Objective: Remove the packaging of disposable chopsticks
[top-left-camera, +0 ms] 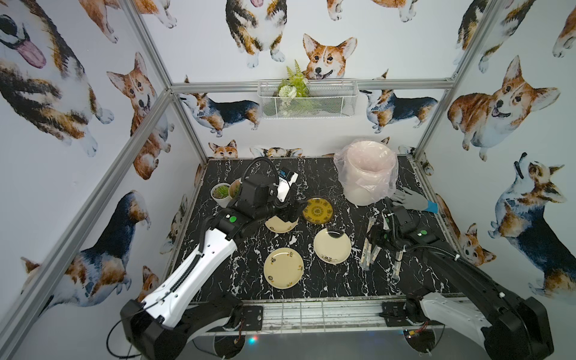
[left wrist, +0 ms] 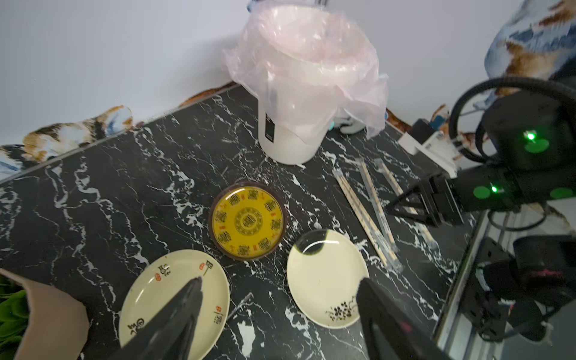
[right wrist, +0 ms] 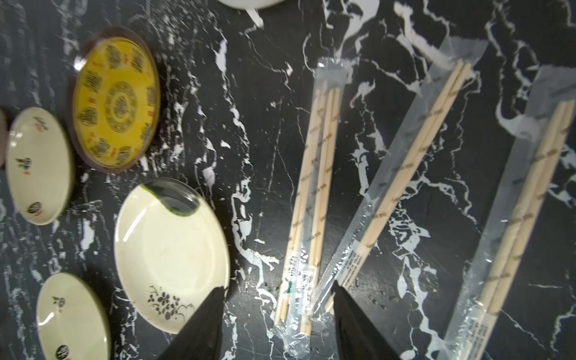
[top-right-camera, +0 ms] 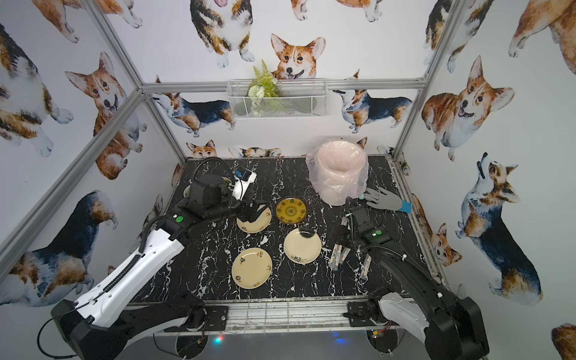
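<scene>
Three packs of chopsticks in clear wrappers lie on the dark marbled table. In the right wrist view these are a left pack (right wrist: 313,198), a middle pack (right wrist: 399,183) and a right pack (right wrist: 516,240). My right gripper hovers above the packs, its fingers apart on either side of the left pack's lower end, touching nothing that I can make out. Above the plates, well left of the packs, hangs my left gripper with its fingers spread and nothing between them. From the top left view, the right arm (top-left-camera: 414,234) hides part of the packs.
Cream plates (top-left-camera: 283,268) and a yellow dish (top-left-camera: 318,210) occupy the middle. A bin with a pink liner (top-left-camera: 366,171) stands at the back right, a grey glove (top-left-camera: 414,199) beside it. Plant pots (top-left-camera: 221,193) sit at the left. Bare table lies behind the yellow dish.
</scene>
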